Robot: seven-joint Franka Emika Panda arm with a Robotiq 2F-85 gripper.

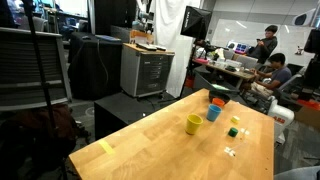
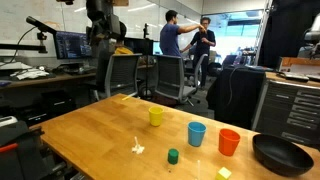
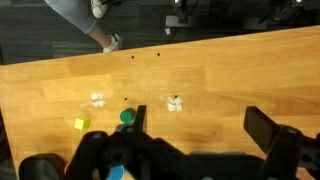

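High over the wooden table (image 3: pixel 215 75), my gripper is open, its dark fingers wide apart and nothing between them. A yellow cup (image 2: pixel 156 117), a blue cup (image 2: pixel 196 132) and an orange-red cup (image 2: pixel 229 143) stand along the table, with a black bowl (image 2: pixel 282 156) at one end. Near them lie a small green object (image 3: pixel 127 116) and a yellow block (image 3: pixel 81 123). Two small white pieces rest on the wood, one (image 3: pixel 175 103) close to the green object and the other (image 3: pixel 97 100) near the block. The yellow cup is hidden in the wrist view.
A yellow strip (image 1: pixel 105 146) marks the table's other end. Much of the tabletop there is bare. Office chairs (image 2: pixel 122 75) and a drawer cabinet (image 2: pixel 290 105) stand around the table, and people (image 1: pixel 263 46) are in the background. A person's foot (image 3: pixel 113 42) shows beyond the table edge.
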